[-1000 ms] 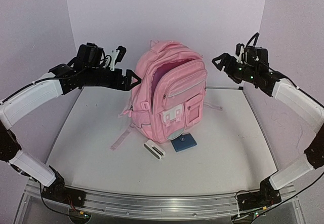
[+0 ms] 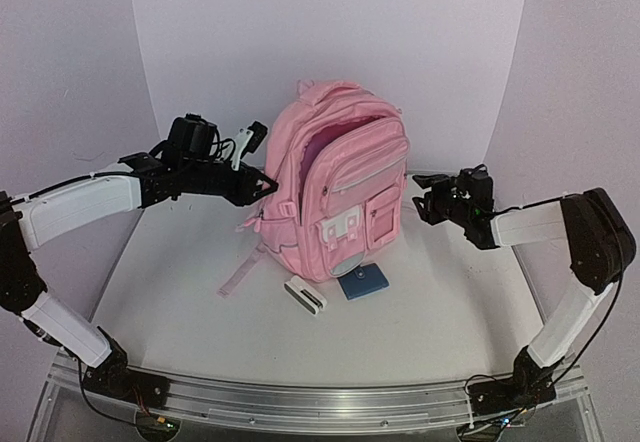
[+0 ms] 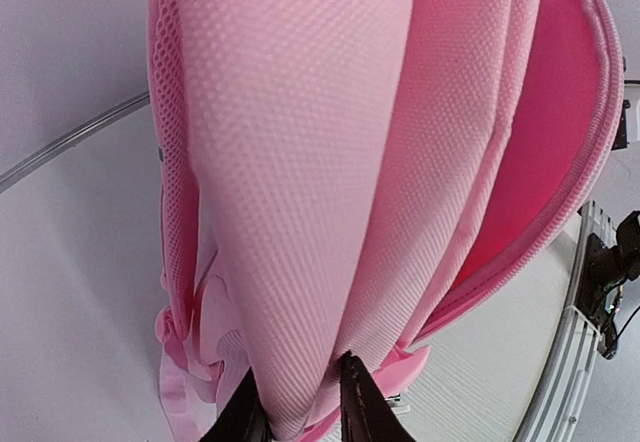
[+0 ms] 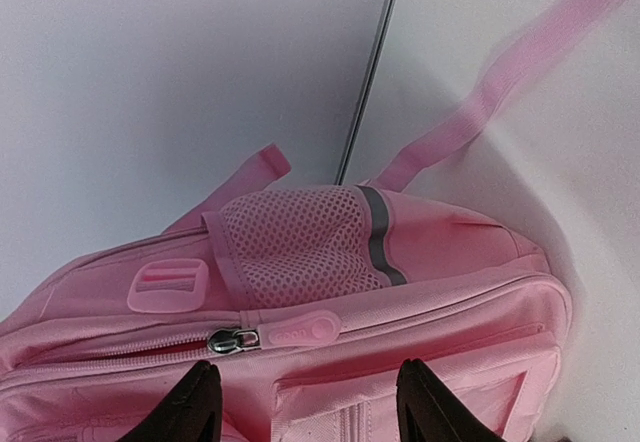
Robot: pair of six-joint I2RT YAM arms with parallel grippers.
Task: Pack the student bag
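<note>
A large pink backpack stands upright at the back of the table, its main compartment gaping at the top. At its left edge my left gripper touches the bag. In the left wrist view, a padded fold of the pink backpack runs down between the fingers, which close in on both sides of it. My right gripper stays just off the bag's right side, open and empty. The right wrist view shows a zipper pull and mesh side pocket beyond its fingertips.
In front of the bag lie a white-and-dark case and a dark blue notebook, the notebook partly under the bag's base. Loose straps trail on the table. The table's front half is clear except for the case and the notebook.
My right gripper has come down from above to the bag's right side. My left gripper has lowered slightly along the bag's left edge, with its fingers nearer together. The bag has not visibly moved.
</note>
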